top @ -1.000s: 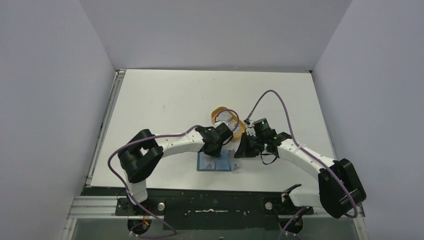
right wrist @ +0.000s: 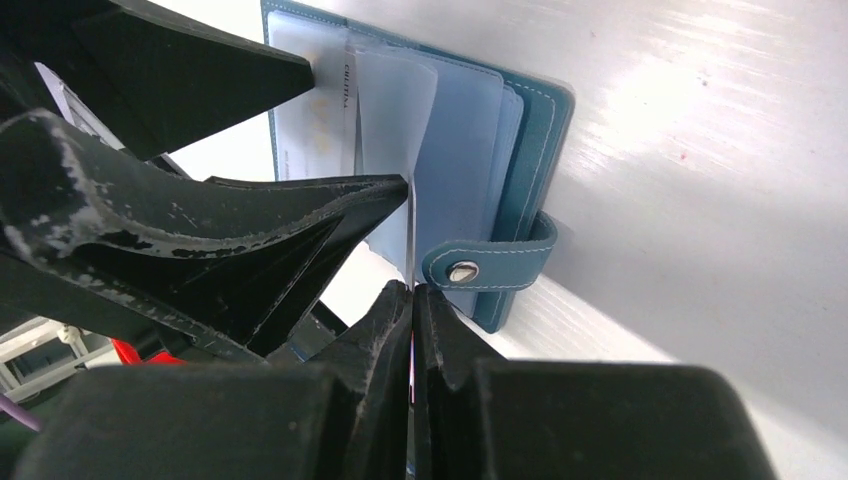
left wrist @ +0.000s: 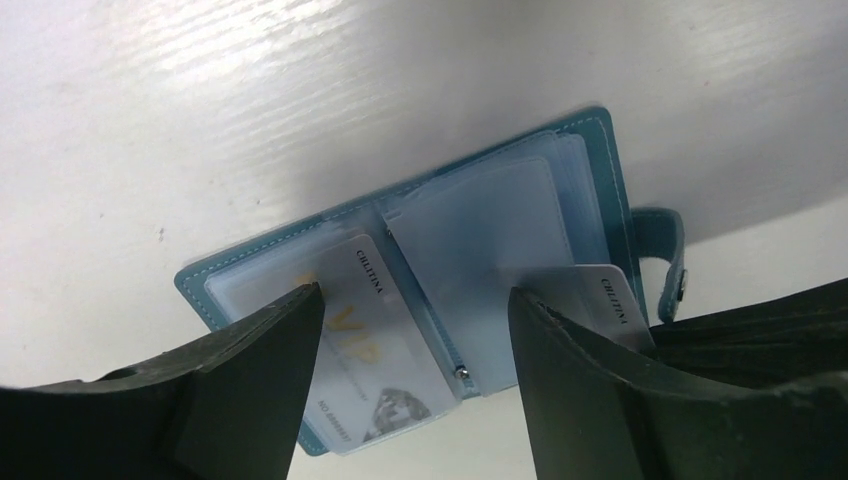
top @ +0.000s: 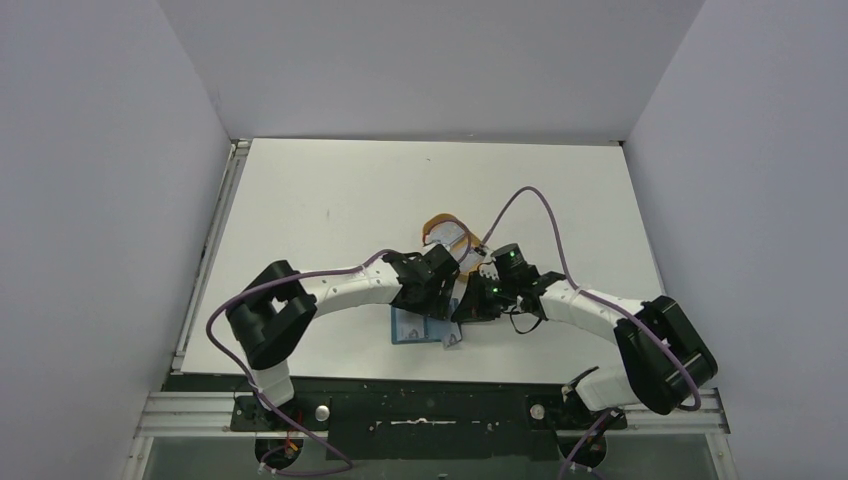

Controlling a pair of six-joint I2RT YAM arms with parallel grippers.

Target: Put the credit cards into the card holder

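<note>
The blue card holder (top: pixel 402 336) lies unfolded near the table's front. In the left wrist view, a card lettered VIP (left wrist: pixel 352 345) fills one clear pocket of the card holder (left wrist: pixel 607 165); the other half shows clear sleeves (left wrist: pixel 480 215). Above it my left gripper is part open, its fingers apart over the two halves. My right gripper is shut on a thin card, seen edge-on. That card (left wrist: pixel 610 300) overlaps the right-hand half in the left wrist view. Whether its edge is inside a sleeve, I cannot tell.
An open orange card holder lies behind the grippers. The snap strap (right wrist: pixel 500 262) sticks out from the holder's side, near the right fingertips. Left and back of the table are clear.
My right gripper has moved left with the card, closer to the left gripper. The left gripper and the card holder have shifted slightly.
</note>
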